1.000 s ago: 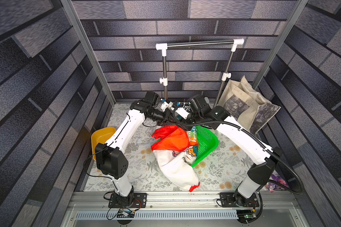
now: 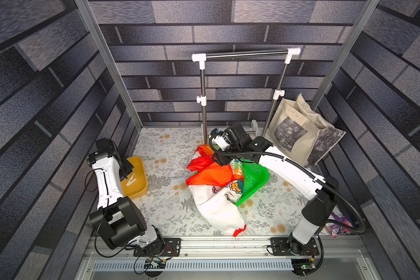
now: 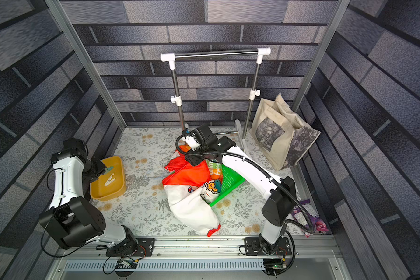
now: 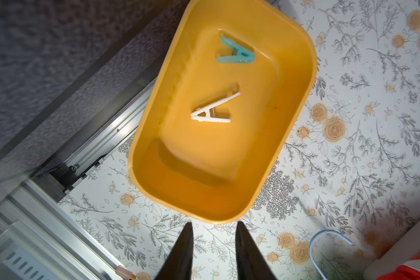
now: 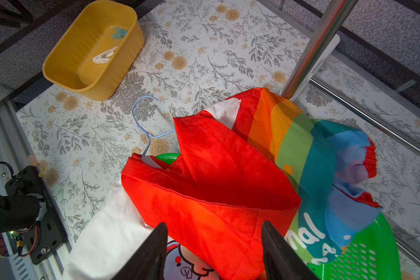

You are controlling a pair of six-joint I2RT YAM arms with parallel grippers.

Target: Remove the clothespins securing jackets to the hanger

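Observation:
My left gripper hangs over the yellow tray (image 4: 154, 140) at the left, fingers apart with nothing seen between them. A teal clothespin (image 4: 235, 59) and a white clothespin (image 4: 210, 118) lie inside the tray. My right gripper is open above a heap of clothing, a red-and-white jacket (image 5: 219, 224) and a rainbow-striped garment (image 5: 312, 163), lying over a green basket (image 5: 373, 252). A pale blue wire hanger (image 5: 149, 135) pokes out from the heap on its left side. No clothespin shows on the visible part of the clothing.
A metal garment rack (image 2: 247, 53) stands empty-barred at the back. A canvas bag (image 2: 294, 130) leans at the back right, a purple item (image 3: 308, 214) lies at the front right. Floral table space is clear between tray and heap.
My left gripper has swung from the clothing heap leftward to the yellow tray. The right arm has shifted slightly.

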